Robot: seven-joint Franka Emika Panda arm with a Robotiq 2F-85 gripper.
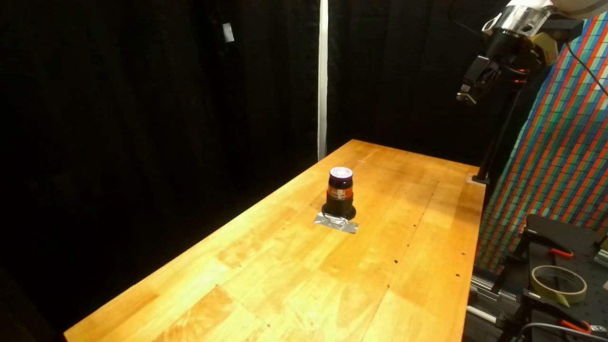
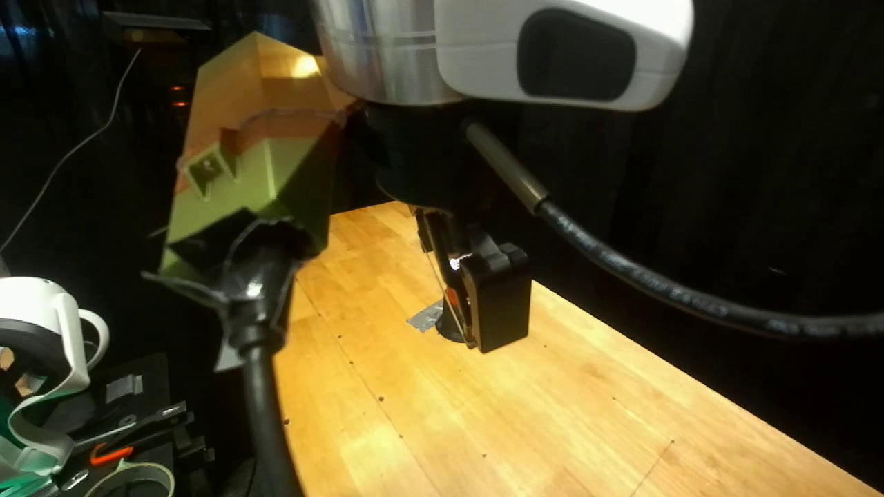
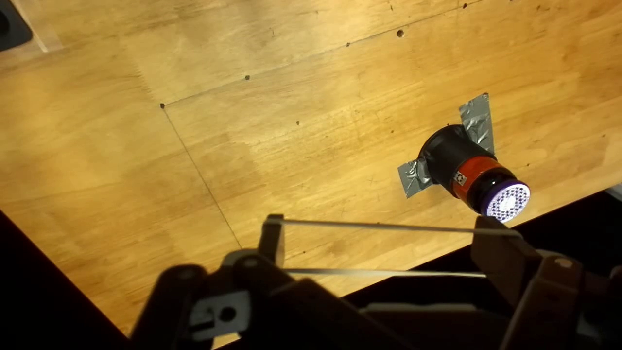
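Note:
A dark jar (image 1: 340,191) with an orange label and a purple-rimmed patterned lid stands upright in a black holder (image 1: 337,210), which grey tape fixes to the wooden table. The wrist view shows the same jar (image 3: 478,178) at the right, lid toward the camera. My gripper is open, its fingers wide apart with two thin bands stretched between them and nothing held. High above the table's far right end, the gripper (image 1: 467,98) is well away from the jar. In the second exterior view the gripper (image 2: 468,286) hides most of the jar.
The wooden table (image 1: 319,273) is otherwise bare. A thin post (image 1: 496,137) rises at its far right corner. Beside the right edge, a lower dark surface carries clamps and a tape roll (image 1: 558,283). Dark curtains hang behind.

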